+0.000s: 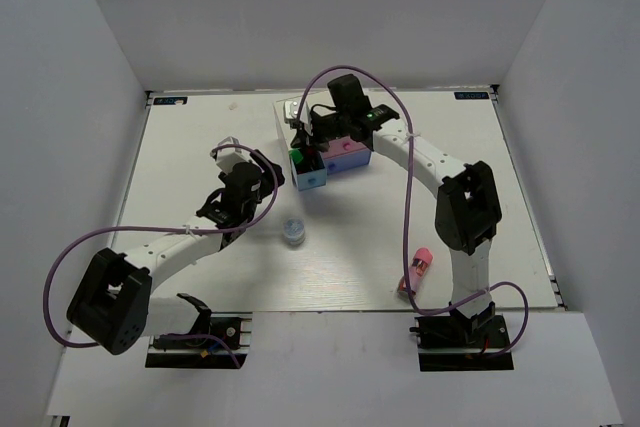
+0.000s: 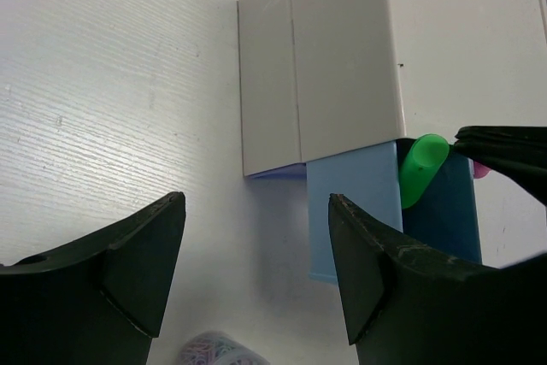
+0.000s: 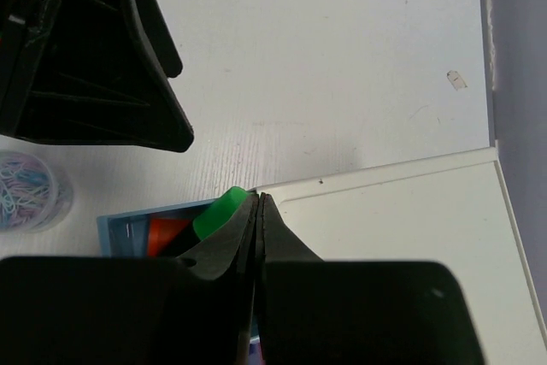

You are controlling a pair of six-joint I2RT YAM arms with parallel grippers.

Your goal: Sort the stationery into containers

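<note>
A white-topped organizer [image 1: 287, 117] with blue-purple fronts has its left drawer [image 1: 311, 180] pulled out. Inside that drawer, a green cylinder [image 2: 421, 170] leans upright near the wall, and a red item [image 3: 164, 233] lies beside it. My right gripper is over the drawer, shut with nothing visible between its fingers; its tips appear close beside the green cylinder. Left of the drawer, my left gripper hangs open and empty above the table. In front stands a clear round tub of paper clips [image 1: 293, 232]. A pink item [image 1: 415, 272] lies at the front right.
The organizer's other drawer front [image 1: 347, 161] sits to the right, beneath the right arm. Free table shows at the far left, middle and right. The left gripper is close beside the drawer and the right gripper.
</note>
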